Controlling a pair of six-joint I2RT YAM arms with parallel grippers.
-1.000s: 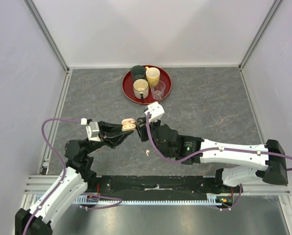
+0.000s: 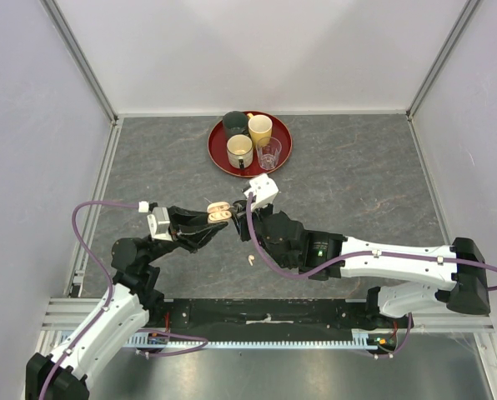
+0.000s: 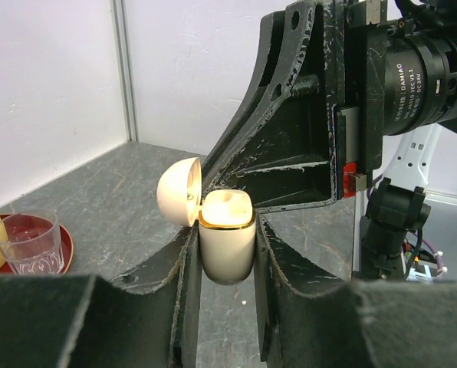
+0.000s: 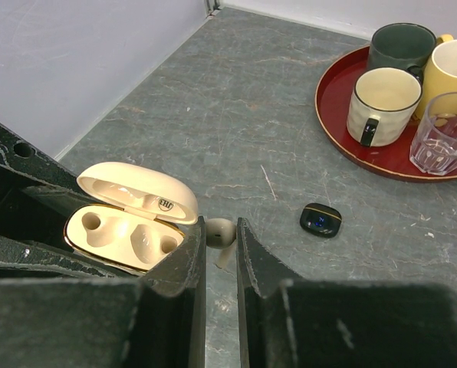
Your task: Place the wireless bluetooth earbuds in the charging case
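My left gripper (image 2: 208,223) is shut on the cream charging case (image 2: 220,217), holding it above the table with the lid raised. In the right wrist view the case (image 4: 110,238) shows its gold-edged inside, and both earbud wells look empty. Close beside it, my right gripper is shut on a small pale earbud (image 4: 221,232); its rounded end shows between the fingertips, apart from the wells. The other earbud (image 2: 250,260) lies on the table. In the left wrist view the right gripper's dark finger (image 3: 290,115) reaches behind the case and hides the held earbud.
A red round tray (image 2: 218,154) with several mugs and a clear glass (image 2: 268,152) stands at the back. A small black pod with a blue light (image 4: 320,220) lies on the grey table. Table areas at far left and right are clear.
The right gripper has shifted very slightly to the left, toward the case. The left arm and the case look still.
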